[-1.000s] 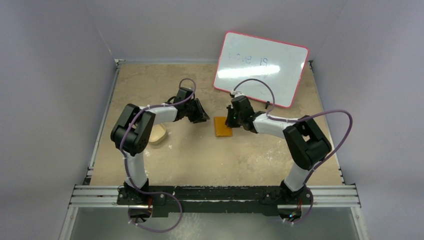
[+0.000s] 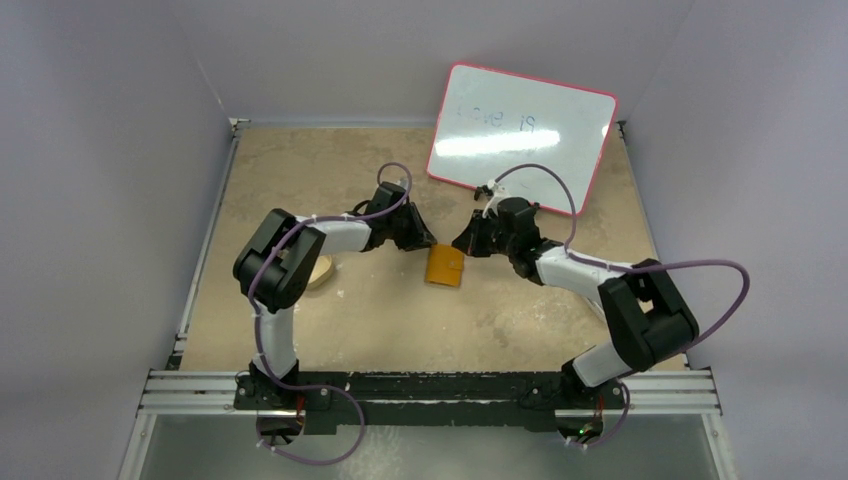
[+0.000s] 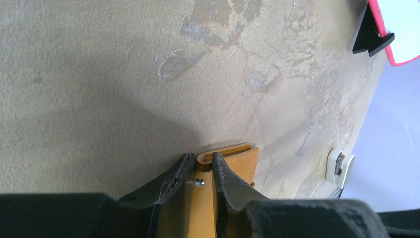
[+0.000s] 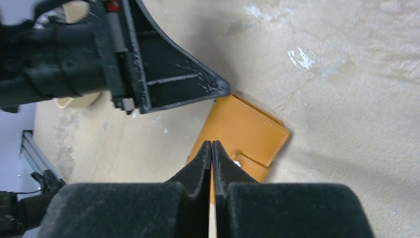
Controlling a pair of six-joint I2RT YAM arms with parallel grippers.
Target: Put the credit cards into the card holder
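Note:
The orange-brown card holder (image 2: pixel 445 268) lies at mid-table between my two arms. In the left wrist view, my left gripper has a finger on either side of the holder's folded edge (image 3: pixel 200 198), with its corner between the tips. My right gripper is shut, nothing showing between its fingers. In the top view, its tip (image 2: pixel 456 246) is close to the holder's upper right edge. A snap and a small flap show on the holder (image 4: pixel 242 131) in the right wrist view. No credit card can be made out.
A cream bowl (image 2: pixel 321 271) sits at the left, partly behind the left arm. A pink-edged whiteboard (image 2: pixel 525 135) leans at the back right. The table front (image 2: pixel 400 330) is clear.
My left gripper has come right to the holder's upper left corner. The right gripper has drawn off the holder's right side. The holder has slid toward the front and turned slightly.

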